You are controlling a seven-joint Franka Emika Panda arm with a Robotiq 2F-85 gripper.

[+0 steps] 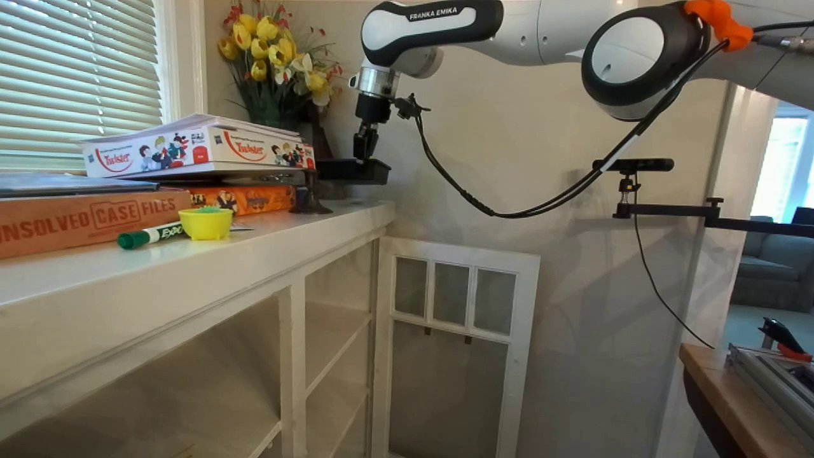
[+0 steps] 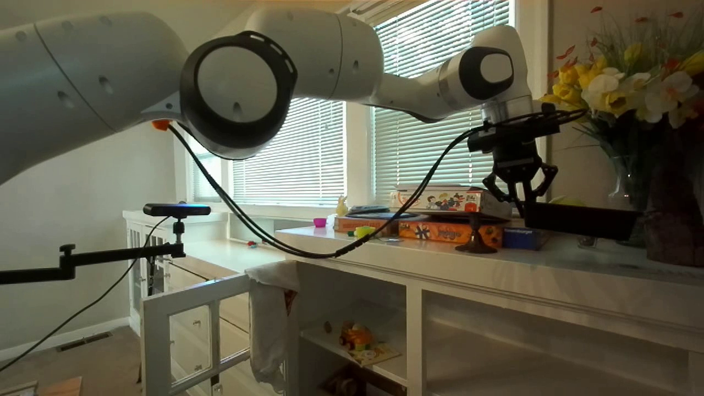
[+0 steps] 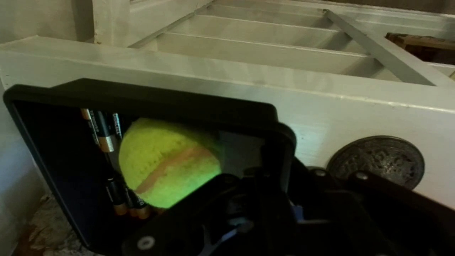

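A black tray [image 3: 179, 102] is gripped at one wall by my gripper [image 2: 526, 205], which is shut on it. In the wrist view a yellow-green tennis ball [image 3: 170, 164] rests in the tray, beside several batteries [image 3: 102, 130]. Both exterior views show the tray held in the air above the white cabinet top [image 2: 561, 260], near its far end by the wall. The fingertips are partly hidden by the tray wall and dark in the wrist view.
A vase of flowers [image 2: 620, 171] stands close behind the tray. Stacked game boxes [image 1: 229, 149], a dark candle holder [image 2: 476, 237], a yellow cup [image 1: 206, 224] and a green marker [image 1: 150, 235] occupy the cabinet top. An open cabinet door [image 1: 458, 290] hangs below.
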